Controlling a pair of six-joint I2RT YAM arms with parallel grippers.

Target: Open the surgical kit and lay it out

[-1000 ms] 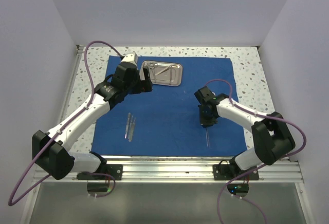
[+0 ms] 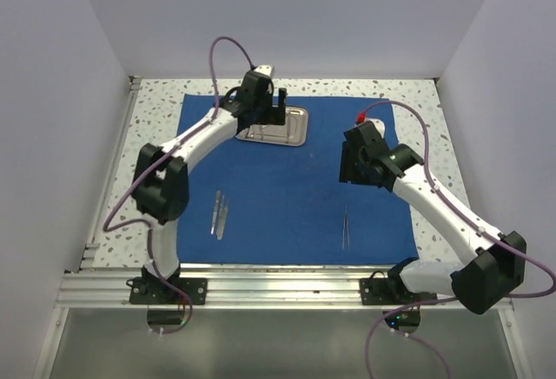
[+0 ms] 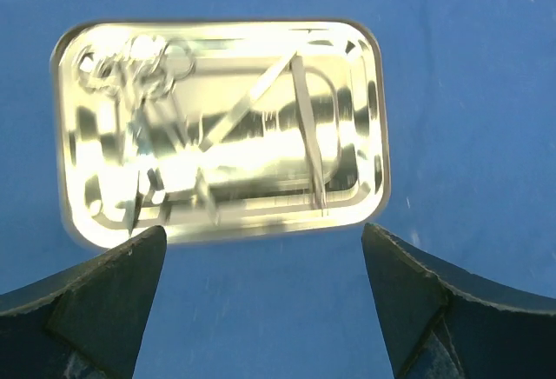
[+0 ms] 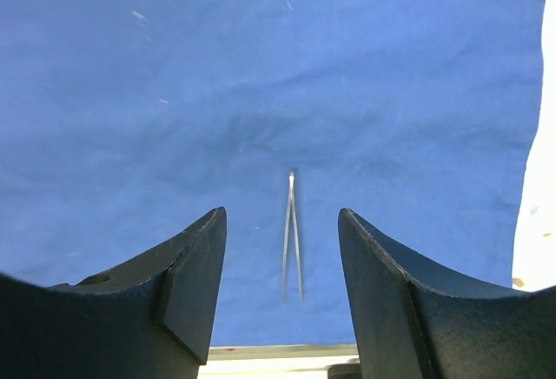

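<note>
The silver tray [image 2: 295, 129] sits at the back of the blue cloth, holding scissor-like instruments and straight blades, blurred in the left wrist view. My left gripper [image 2: 271, 109] hangs open over it. My right gripper [image 2: 358, 163] is raised over the right of the cloth, fingers apart with nothing between them. Tweezers [image 4: 290, 201] lie on the cloth below it. Several straight instruments [image 2: 221, 216] lie side by side on the front left of the cloth.
The blue cloth [image 2: 287, 214] has clear room in its middle and at the back right. A speckled table margin [image 2: 430, 127] surrounds it.
My left gripper has moved right, over the tray. My right gripper has risen away from the tweezers and moved slightly back; the tweezers stay on the cloth.
</note>
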